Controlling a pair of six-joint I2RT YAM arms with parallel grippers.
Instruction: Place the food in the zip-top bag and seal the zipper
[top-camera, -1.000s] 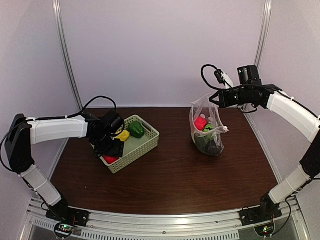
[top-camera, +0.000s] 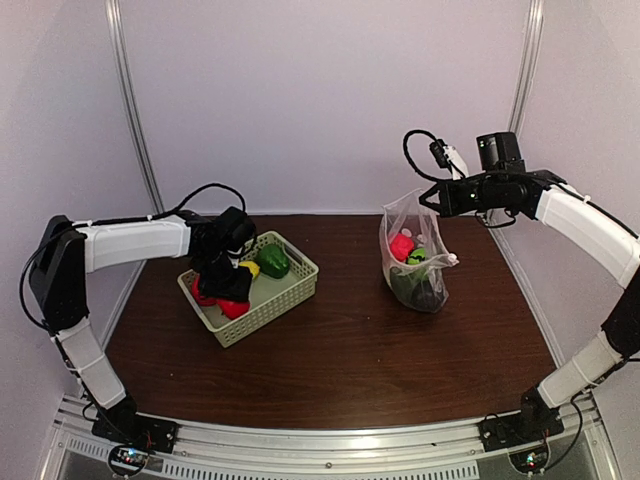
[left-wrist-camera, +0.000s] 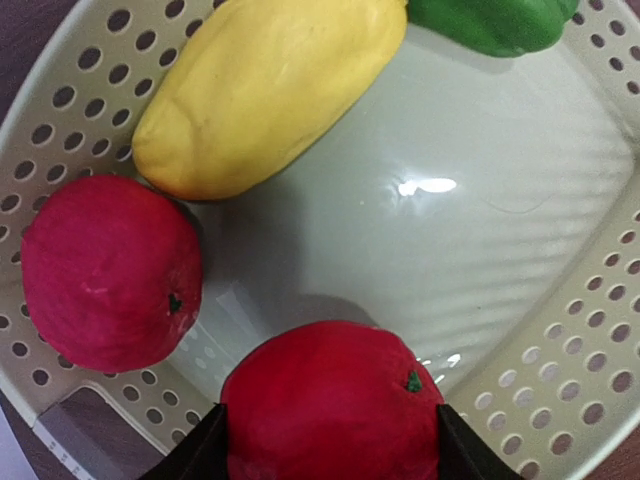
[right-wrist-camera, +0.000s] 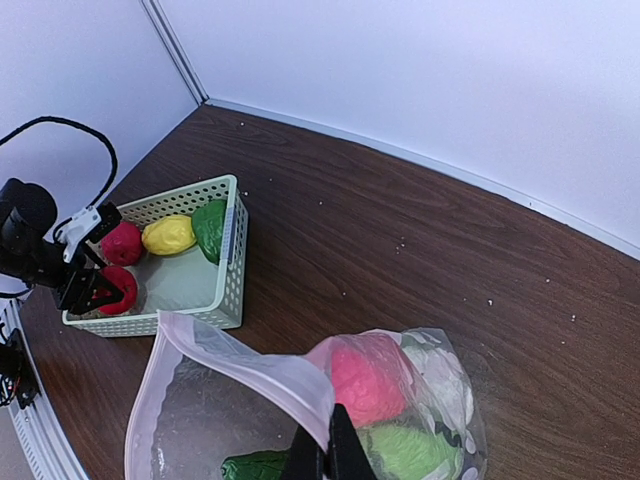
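Between the fingers of my left gripper is a red tomato-like food (left-wrist-camera: 325, 400), with the fingers pressed on both its sides, low in the basket. Another red food (left-wrist-camera: 112, 272) rests to its left. Beyond lie a yellow food (left-wrist-camera: 270, 90) and a green pepper (top-camera: 272, 261). On the right side of the table, the clear zip top bag (top-camera: 430, 285) hangs upright with its mouth spread. Inside it show a pink food (right-wrist-camera: 365, 385), a light green one (right-wrist-camera: 405, 450) and a dark green one. My right gripper is shut on the bag's rim.
The pale green basket (top-camera: 268, 315) has perforated raised walls and stands on the left of the dark table (top-camera: 345, 350). Bare table separates basket and bag. White walls enclose the back and sides.
My left gripper has moved slightly toward the back with the red food. The right arm and bag stay practically still.
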